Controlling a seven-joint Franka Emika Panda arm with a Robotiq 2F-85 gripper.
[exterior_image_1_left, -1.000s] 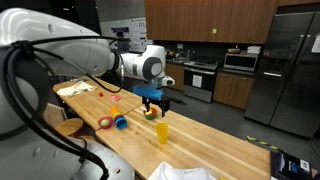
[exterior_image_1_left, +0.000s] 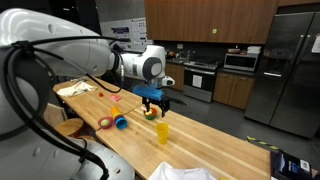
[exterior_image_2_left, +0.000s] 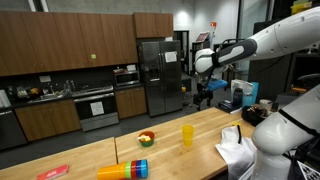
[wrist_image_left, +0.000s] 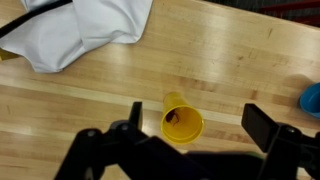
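A tall yellow cup (wrist_image_left: 182, 124) stands upright on the wooden table, seen from above in the wrist view with something small and dark inside it. In exterior view 1 the yellow cup (exterior_image_1_left: 162, 132) is to the right of the arm, and in exterior view 2 the same cup (exterior_image_2_left: 187, 135) is near the table's middle. My gripper hangs open above the table, its two dark fingers wide apart on either side of the cup in the wrist view. In exterior view 1 the gripper (exterior_image_1_left: 155, 103) is higher than the cup, with nothing between its fingers.
A white cloth (wrist_image_left: 84, 30) lies on the table near the cup. A bowl of colourful items (exterior_image_2_left: 146, 137) and an orange, green and blue cylinder (exterior_image_2_left: 124, 169) rest on the table. A blue round object (wrist_image_left: 311, 99) is at the wrist view's right edge. Bare table surrounds the cup.
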